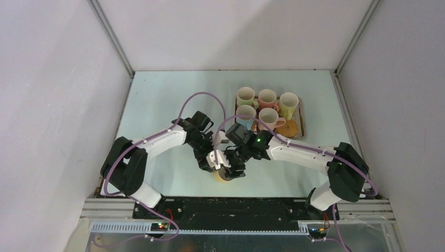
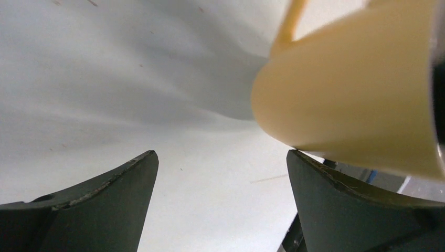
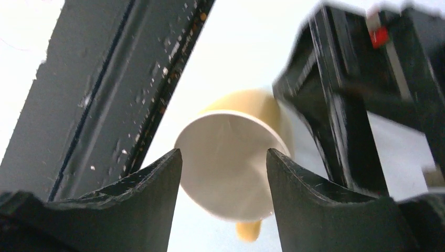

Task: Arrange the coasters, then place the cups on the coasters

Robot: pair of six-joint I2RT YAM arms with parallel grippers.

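A yellow cup (image 1: 220, 177) is near the table's front edge, mostly covered by my right gripper (image 1: 226, 164) in the top view. In the right wrist view, the cup's pale inside (image 3: 225, 163) faces the camera, its rim between the fingers of my right gripper. Whether those fingers press on it does not show. My left gripper stands open and empty. The cup's side (image 2: 341, 89) and handle (image 2: 287, 31) appear tilted beyond its right finger. A round brown coaster (image 1: 287, 128) sits on the tray at the back right.
The tray (image 1: 303, 126) bears several upright mugs, including a pink one (image 1: 268, 119) beside the coaster. Both arms crowd together at the front middle. Free tabletop lies at the back left (image 1: 168, 97) and front right.
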